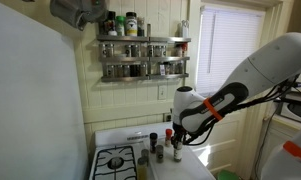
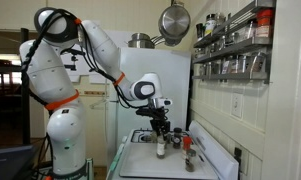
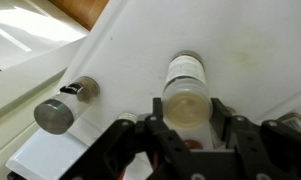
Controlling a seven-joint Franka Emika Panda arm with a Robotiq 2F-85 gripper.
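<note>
A pale jar with a white label and an amber-brown top (image 3: 187,104) stands on the white counter, seen from above in the wrist view. My gripper is shut on its upper part, with one dark finger on either side of the lid. From the side, the same jar shows as a pale upright cylinder (image 2: 161,148) directly under the gripper (image 2: 161,136). In the first exterior view the jar (image 1: 177,155) is below the wrist, near the counter's right part. Whether its base touches the counter is hard to tell.
Another jar with a grey lid (image 3: 58,113) is apart on the left in the wrist view. Several spice jars stand close behind the held one, including a dark one (image 1: 160,155). The stove (image 1: 115,162) is to the left. Bare counter (image 3: 250,45) lies on one side.
</note>
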